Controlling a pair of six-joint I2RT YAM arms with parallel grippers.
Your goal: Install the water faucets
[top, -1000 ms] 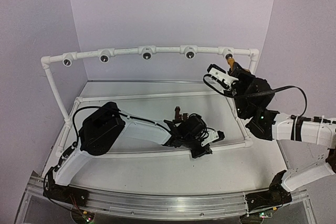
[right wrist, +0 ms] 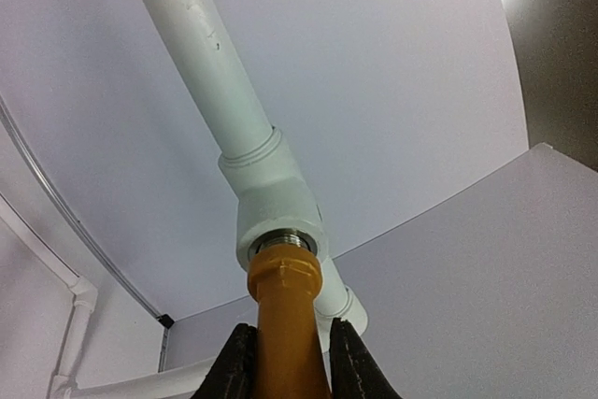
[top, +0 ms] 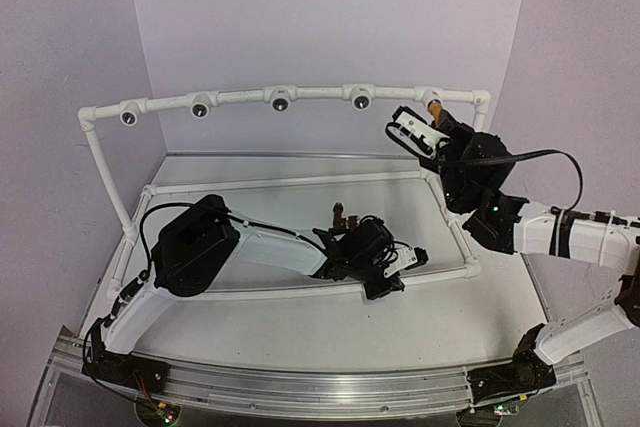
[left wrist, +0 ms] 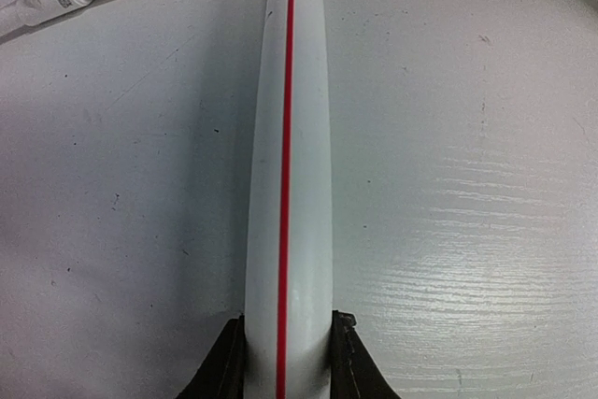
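Note:
My right gripper is shut on an orange faucet [right wrist: 284, 301]. The faucet's threaded end meets the opening of the rightmost tee fitting [right wrist: 280, 209] on the upper pipe; how deep it sits I cannot tell. From above, that faucet [top: 435, 109] shows just under the tee. Down at the frame's front bar, my left gripper is shut around a white pipe [left wrist: 308, 184] with a red stripe. A brown faucet lies on the board behind the left gripper, partly hidden by the arm.
Other tee openings along the upper pipe [top: 315, 94] are empty, including the one nearest [top: 361, 100] to the left end. A white upright pipe [top: 107, 177] stands at the left. The board's front strip [top: 270, 332] is bare.
My right gripper and the orange faucet have shifted slightly up and left, closer to the rightmost tee. The left arm has stayed still.

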